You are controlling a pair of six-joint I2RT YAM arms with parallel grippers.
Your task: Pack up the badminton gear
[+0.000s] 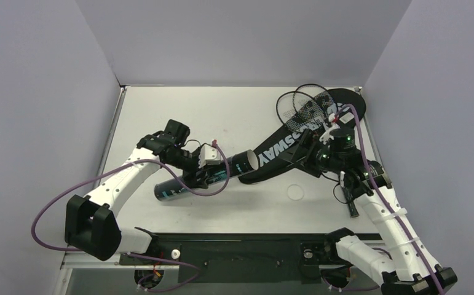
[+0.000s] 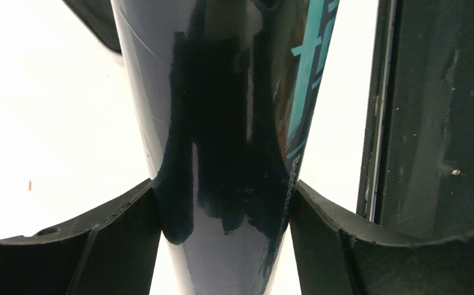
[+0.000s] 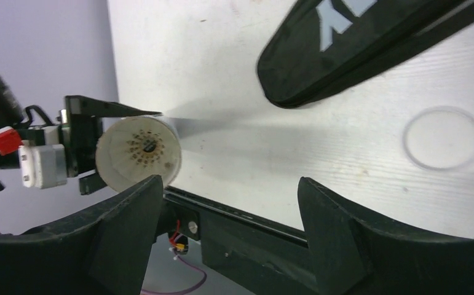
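A long black shuttlecock tube [image 1: 225, 173] is held tilted above the middle of the table, with my left gripper [image 1: 196, 179] shut around it. In the left wrist view a finger sits against each side of the tube [image 2: 222, 123]. Its open end [image 3: 139, 153] faces my right gripper, and a pale feathered shuttlecock shows inside. My right gripper stands open and empty above the racket bag's [image 1: 271, 161] edge, clear of the tube. Two rackets [image 1: 308, 114] rest on the bag at the back right.
A thin clear ring [image 1: 295, 192], perhaps a lid, lies on the white table [image 1: 252, 215] right of the tube. A dark racket handle [image 1: 352, 209] shows below the right arm. The table's back left is bare.
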